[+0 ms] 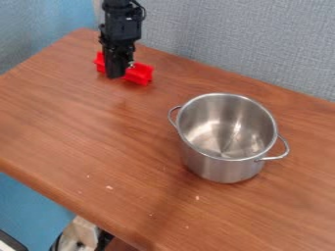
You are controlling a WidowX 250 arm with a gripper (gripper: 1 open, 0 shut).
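Observation:
My black gripper (120,69) points down at the back left of the table, over a red object (141,75) lying on the wood. The red piece shows on both sides of the fingers and is partly hidden behind them. The fingers look close together; whether anything is between them is unclear at this size. A steel pot (226,136) with two side handles stands upright to the right and nearer the camera.
The wooden table (105,147) is bare across its front and left. A textured grey-blue wall (236,39) rises behind it, and a blue surface (33,201) lies beyond the left front edge.

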